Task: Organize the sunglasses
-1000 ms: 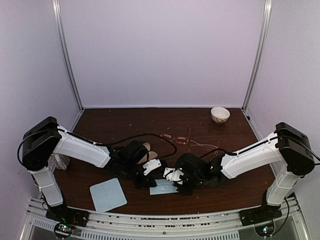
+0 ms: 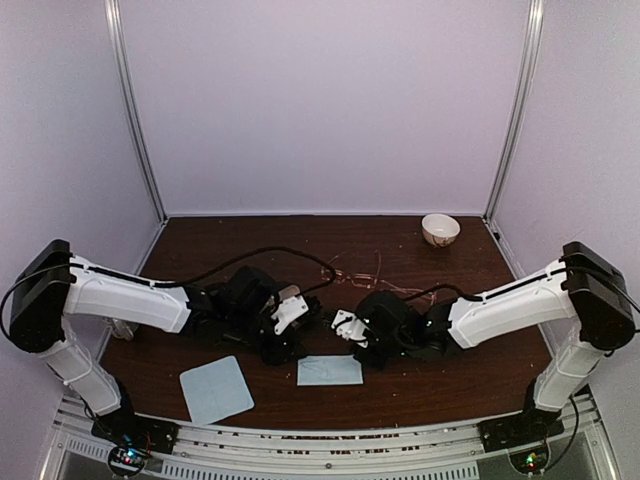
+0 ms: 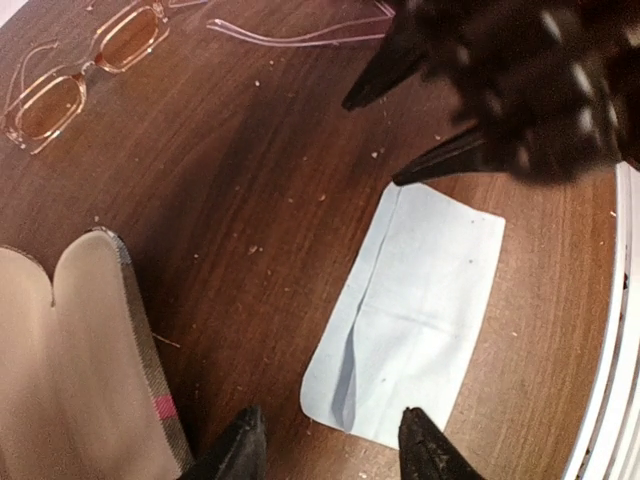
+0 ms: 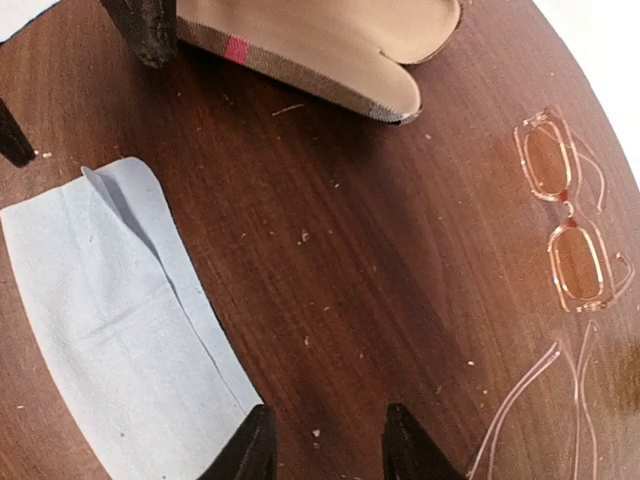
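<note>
A pale folded cloth (image 2: 330, 370) (image 3: 420, 320) (image 4: 110, 330) lies at the front middle, below both grippers. My left gripper is open above the table, nothing between its fingers. My right gripper stands apart at the cloth's edge in its view, nothing held. Tan-lensed sunglasses (image 3: 90, 75) (image 4: 570, 210) lie behind, with pink wire-like frames (image 3: 300, 38) (image 4: 520, 390) beside them. A tan open case (image 3: 90, 340) (image 4: 300, 55) sits near the cloth, mostly hidden by my left arm from above.
A flat pale square cloth (image 2: 215, 390) lies at the front left. A white bowl (image 2: 440, 228) stands at the back right. An unclear object (image 2: 123, 329) is at the left edge. The back left of the table is clear.
Both arms have lifted slightly and shifted off the folded cloth, which shows more fully from above and lies slightly straighter.
</note>
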